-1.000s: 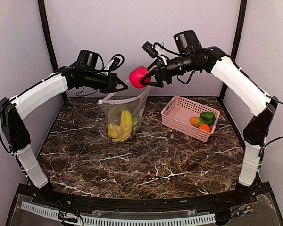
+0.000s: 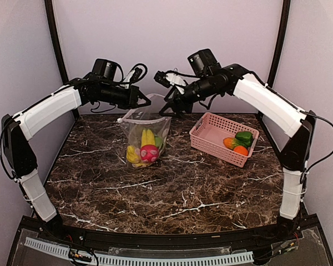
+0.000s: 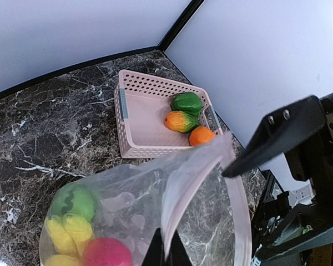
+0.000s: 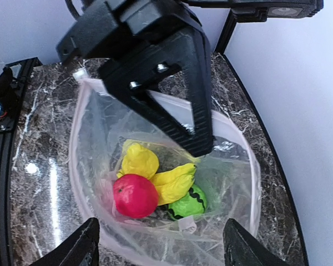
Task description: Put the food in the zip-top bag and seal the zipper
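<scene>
The clear zip top bag (image 2: pixel 134 130) stands with its mouth spread at the table's middle left. My left gripper (image 2: pixel 147 102) is shut on the bag's rim; the left wrist view shows the film running between its fingertips. Inside lie the pink-red round food (image 4: pixel 135 195), a yellow banana shape (image 4: pixel 176 184), another yellow piece (image 4: pixel 140 160) and a green one (image 4: pixel 187 203). My right gripper is open at the right side of the bag mouth, its fingers wide apart with no food between them.
To the right, a pink basket (image 2: pixel 215 151) holds a green pepper (image 2: pixel 244 137), an orange-green piece (image 2: pixel 231 143) and an orange (image 2: pixel 241 150). The front of the marbled table (image 2: pixel 172 194) is clear.
The pink-red food was in my right gripper above the bag, came down to its mouth, and now lies at the bottom inside. My right gripper has moved left and down and opened; the left stayed put.
</scene>
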